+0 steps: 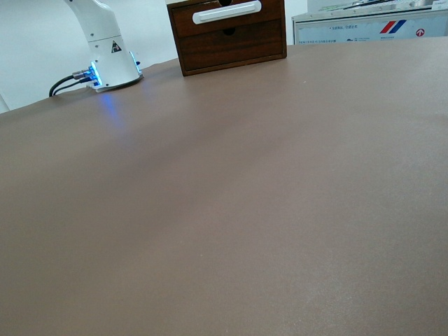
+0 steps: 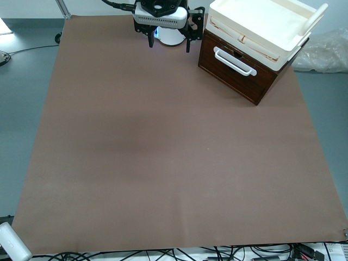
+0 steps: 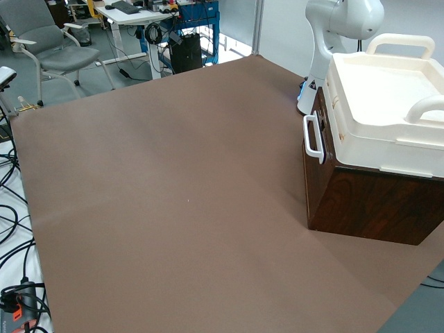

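At the top of the camera left view my gripper (image 2: pixel 169 38) hangs over the back edge of the brown table, its two black fingers apart with nothing between them. Just right of it stands a dark wooden drawer box (image 2: pixel 228 76) with a white handle (image 2: pixel 234 62), an open white plastic tray with handles (image 2: pixel 266 22) on top. The box's front also shows in the top view (image 1: pixel 231 49). In the right view the white arm base (image 3: pixel 312 83) stands behind the box (image 3: pixel 374 208); the gripper is out of sight there.
The tabletop (image 2: pixel 174 157) is bare apart from the box and arm. Cables (image 3: pixel 17 243) run along one edge outside the table. A chair (image 3: pixel 52 52) and desk stand beyond it.
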